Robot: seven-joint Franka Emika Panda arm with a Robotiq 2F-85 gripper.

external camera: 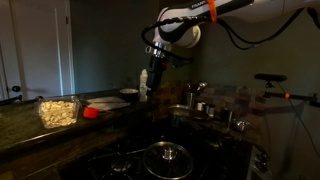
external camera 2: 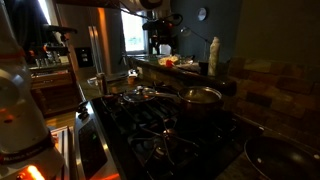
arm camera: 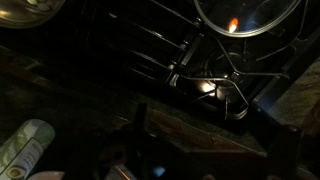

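My gripper hangs high over the counter edge beside the stove. In the dark wrist view, its two fingers appear as black shapes standing apart, with only the counter edge showing between them. A white bottle (external camera: 143, 86) stands on the raised counter below the arm; its printed label faces up to the wrist camera at the lower left (arm camera: 25, 150). On the stove sits a pan with a glass lid (external camera: 168, 160), a knob at its centre. The gripper touches neither of them as far as I can see.
A clear tub of pale pieces (external camera: 59, 112) and a red item (external camera: 91, 113) sit on the raised counter, with a small bowl (external camera: 129, 91) farther along. An empty dark frying pan (external camera 2: 285, 158) lies at the right. Utensils (external camera: 195, 97) stand by the back wall.
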